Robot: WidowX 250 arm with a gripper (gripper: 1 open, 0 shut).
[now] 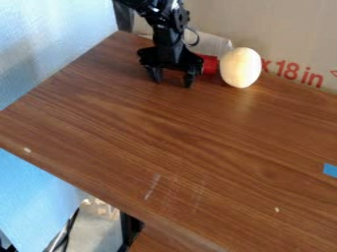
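My black gripper (171, 75) hangs low over the back of the wooden table (158, 157), its two dark fingers apart and pointing down with nothing visible between them. Just right of it, a red object (210, 65) lies partly hidden behind the arm. A white egg-shaped object (241, 67) stands to the right of the red one. Behind them is a pale grey cylindrical object (212, 43), partly hidden.
A cardboard panel (297, 39) with red print backs the table. A piece of blue tape (329, 170) is at the right edge. The middle and front of the table are clear; the left edge drops away beside a light blue surface.
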